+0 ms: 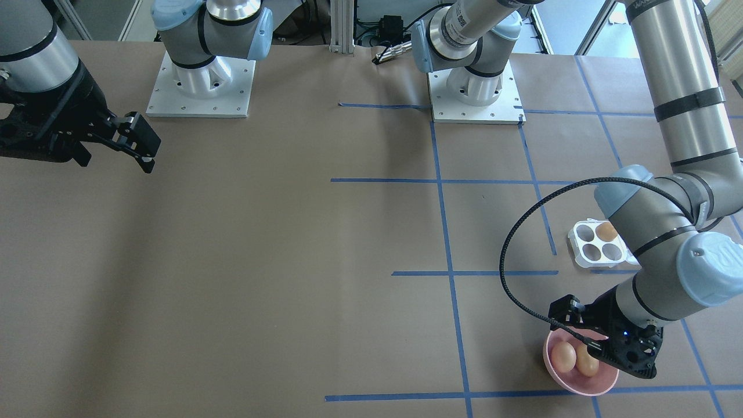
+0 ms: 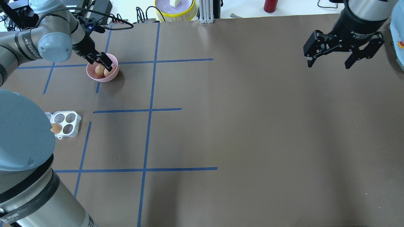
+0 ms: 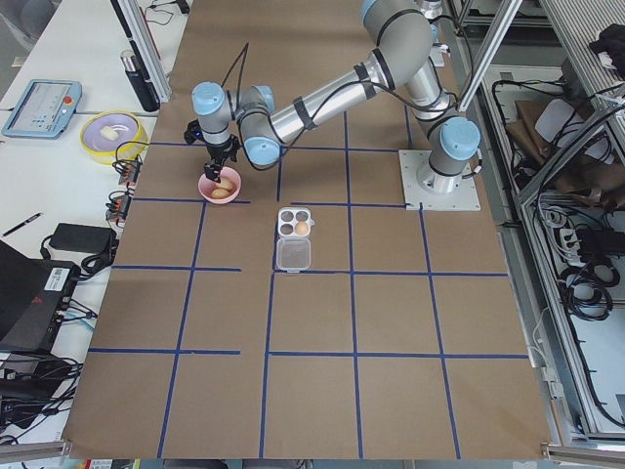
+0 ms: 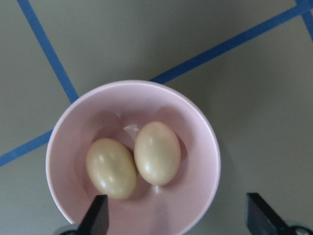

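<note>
A pink bowl holding two eggs sits on the taped table, at the lower right in the front view and upper left in the top view. My gripper is just above the bowl, its fingers wide apart at the bottom of the wrist view, nothing between them but a view of the bowl. A white egg carton with a clear lid holds one brown egg, below and right of the bowl in the left camera view.
Other robot arms stand round the table; a dark idle gripper hangs at the top right of the top view. The middle of the table is bare. A yellow-rimmed container is on the white side surface.
</note>
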